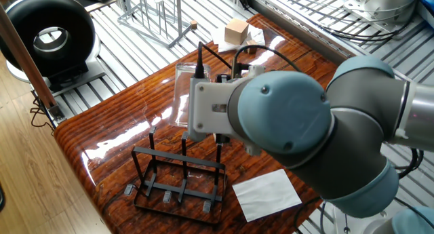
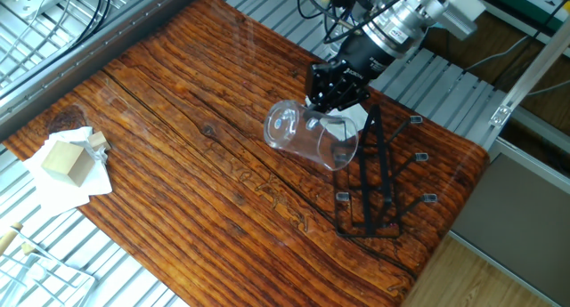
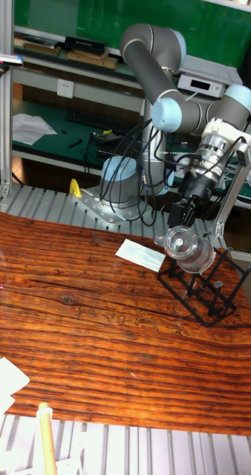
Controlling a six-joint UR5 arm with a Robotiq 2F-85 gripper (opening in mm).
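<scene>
A clear glass cup [image 2: 307,136] lies on its side in the air, with my dark gripper [image 2: 326,95] shut on it at its near side. In exterior view 3 the cup [image 3: 189,249] hangs just below the gripper [image 3: 180,215], over the edge of a black wire rack [image 3: 199,293]. The rack [image 1: 182,191] has several upright prongs with clear tips, all without cups. In exterior view 1 the wrist covers the fingers, and only part of the cup [image 1: 182,85] shows beyond it. The exact place of the grip is hard to make out.
A white sheet [image 1: 266,195] lies flat beside the rack. On the far end of the table, a wooden block [image 1: 236,31] rests on white paper. A metal wire rack [image 1: 159,17] stands off the table. Most of the wooden tabletop [image 2: 205,182] is bare.
</scene>
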